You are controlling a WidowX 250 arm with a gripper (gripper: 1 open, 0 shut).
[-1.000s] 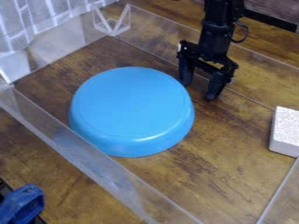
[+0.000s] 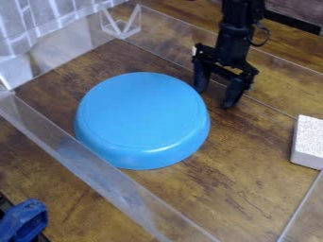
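The black robot gripper [image 2: 217, 77] hangs from its dark arm at the top centre, low over the dark wooden floor, just behind and right of a large upturned blue round bowl [image 2: 142, 118]. Its dark fingers point down near the wood, open and holding nothing.
Clear plastic walls [image 2: 94, 184] edge the work area. A white speckled block [image 2: 308, 140] lies at the right. A blue object [image 2: 21, 223] sits outside at the lower left. Bare wood [image 2: 221, 189] fills the lower middle and left back.
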